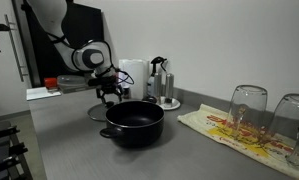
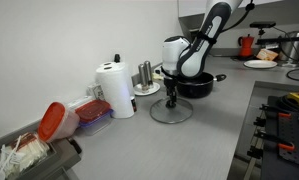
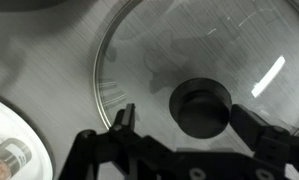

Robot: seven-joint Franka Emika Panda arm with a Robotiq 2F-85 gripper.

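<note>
A round glass lid (image 2: 157,110) with a silver rim lies flat on the grey counter, its black knob (image 3: 200,108) facing up. My gripper is directly above it and open, with one finger on each side of the knob in the wrist view. The knob sits closer to the right finger (image 3: 248,124) than to the left finger (image 3: 124,117). Whether either finger touches it cannot be made out. A black pot (image 1: 135,126) stands beside the lid, uncovered and with a dark inside.
Behind the lid stand a paper towel roll (image 2: 111,92) and a plate (image 2: 147,88) with shakers. Two upturned glasses (image 1: 248,105) rest on a yellow cloth (image 1: 211,122), away from the arm. The front of the counter (image 1: 69,155) is bare.
</note>
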